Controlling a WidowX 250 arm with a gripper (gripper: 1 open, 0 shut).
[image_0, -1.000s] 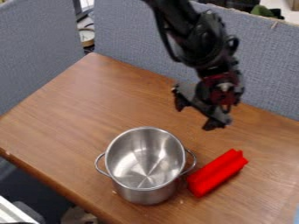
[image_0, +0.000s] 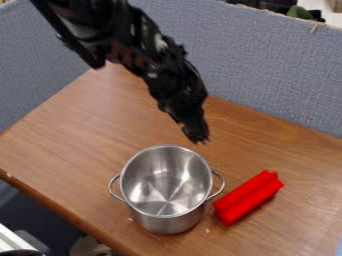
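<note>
My gripper (image_0: 187, 122) is a dark, motion-blurred shape hanging over the middle of the wooden table, above and behind a steel pot; whether it is open or shut is unclear. The steel pot (image_0: 164, 200) with two side handles stands near the front of the table, looking empty. A red cylindrical object (image_0: 249, 195) lies to the right of the pot.
The wooden table (image_0: 74, 130) is bare on the left. Grey padded walls (image_0: 267, 70) border it at the back and left. Some dark and white items sit beyond the front left corner.
The arm and gripper have swung from the back right toward the left and upper middle of the view. The pot and red object have stayed in place.
</note>
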